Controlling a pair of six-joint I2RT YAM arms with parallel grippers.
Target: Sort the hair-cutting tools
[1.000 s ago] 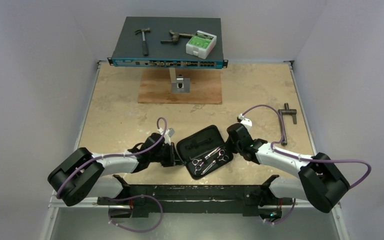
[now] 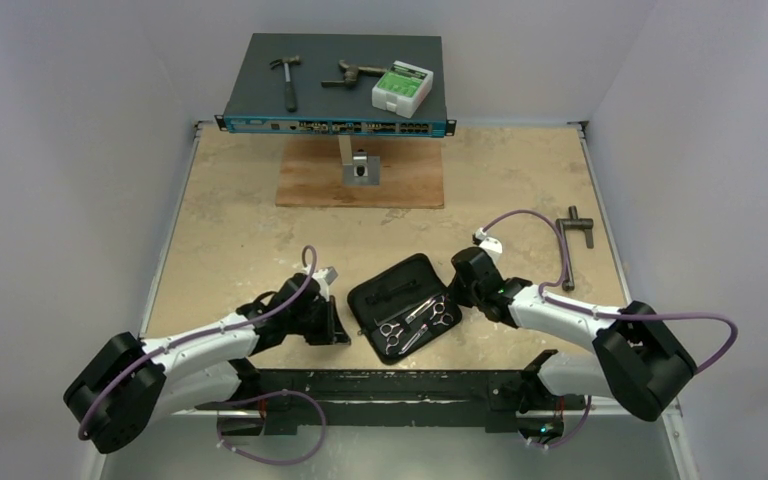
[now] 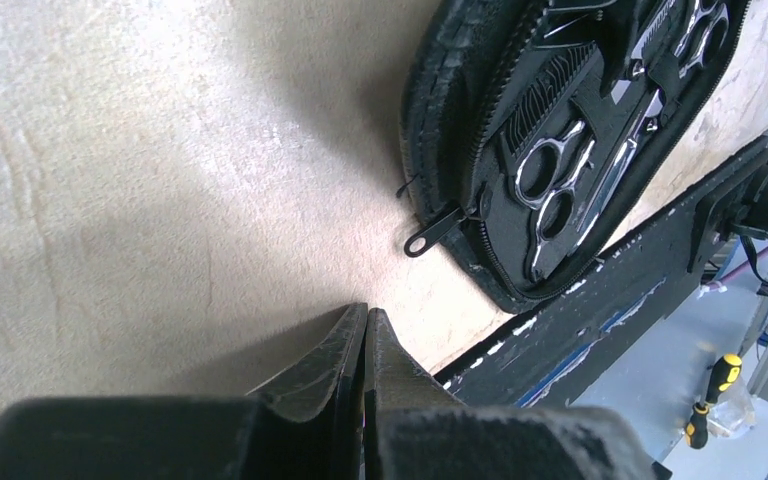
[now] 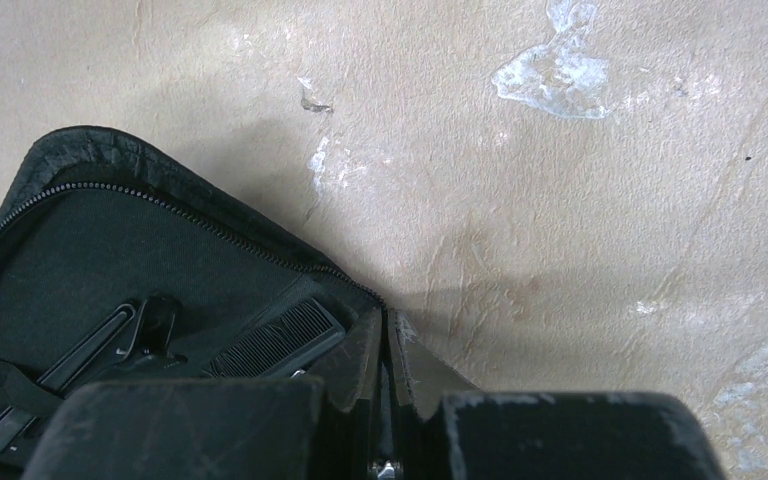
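Note:
The black zip case (image 2: 396, 273) lies open on the table between my arms. Scissors (image 2: 441, 311), more scissors and a comb rest inside it; a second comb (image 4: 275, 338) and a black clip (image 4: 153, 328) show in the right wrist view. My left gripper is shut and empty, left of the case and apart from its zipper pull (image 3: 434, 232). The right gripper is shut with its tips at the case's zippered edge. Whether that edge is pinched between them is hidden.
A dark metal tool (image 2: 566, 245) lies at the table's right side. At the back stands a rack unit (image 2: 340, 60) bearing a hammer (image 2: 288, 85), another tool (image 2: 352, 73) and a white-green box (image 2: 402, 90). Table space left of and behind the case is bare.
The left gripper has backed away leftward and toward the front, off the case's edge. Earlier the case shifted slightly left. The right arm has hardly moved.

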